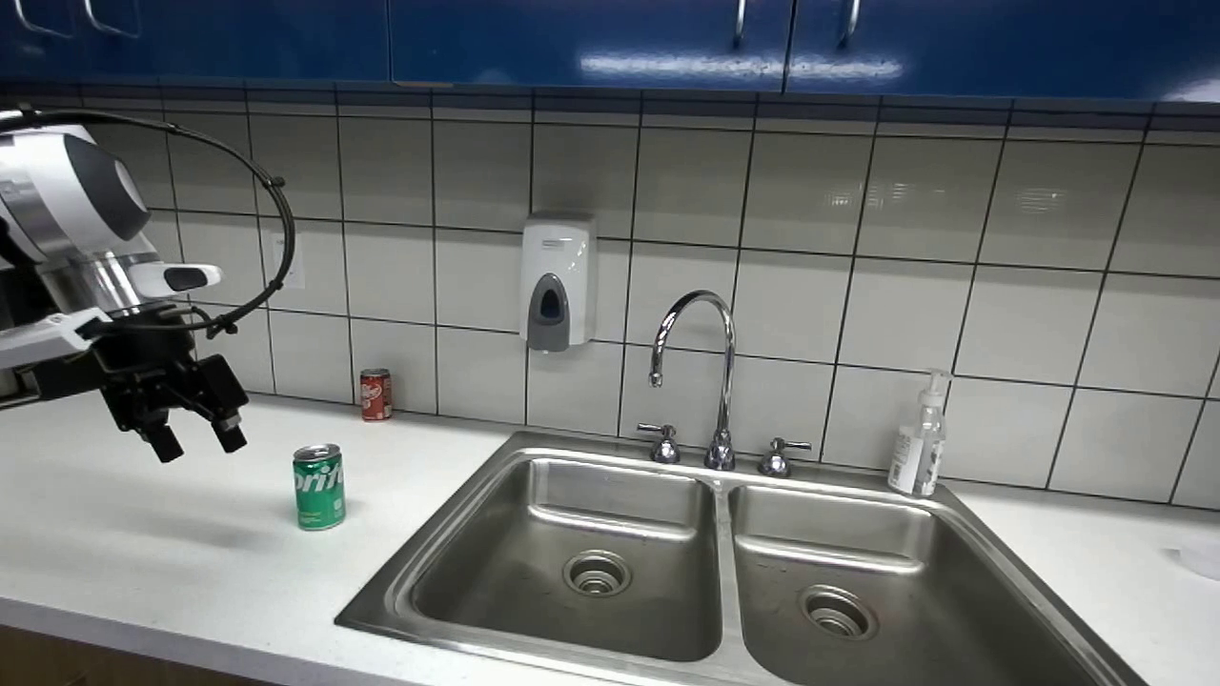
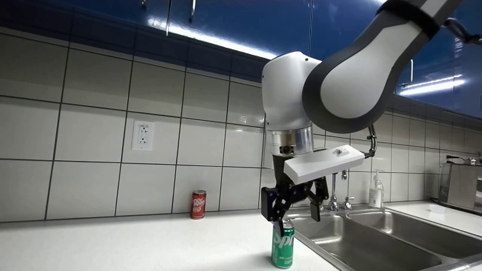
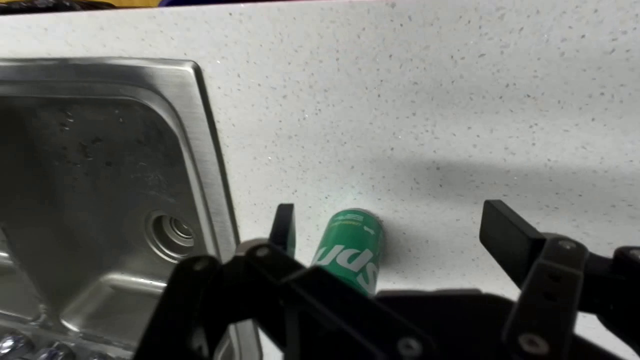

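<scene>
A green Sprite can [image 1: 319, 490] stands upright on the white counter, left of the sink. Farther back, close to the tiled wall, is an upright red Dr Pepper can [image 1: 375, 394]. My gripper [image 1: 200, 441] hangs open above the counter, higher than the Sprite can and to its left in exterior view 1. In the wrist view the Sprite can [image 3: 354, 243] shows between the open gripper's [image 3: 390, 231] fingers, nearer the left one, its upper part hidden behind the gripper's linkage. Nothing is held.
The double steel sink [image 1: 722, 549] with its faucet [image 1: 728, 377] lies right of the Sprite can. A soap bottle [image 1: 918, 444] stands at the sink's back right corner. Blue cabinets [image 1: 595, 40] hang overhead. Free counter [image 2: 113, 246] stretches left of the cans.
</scene>
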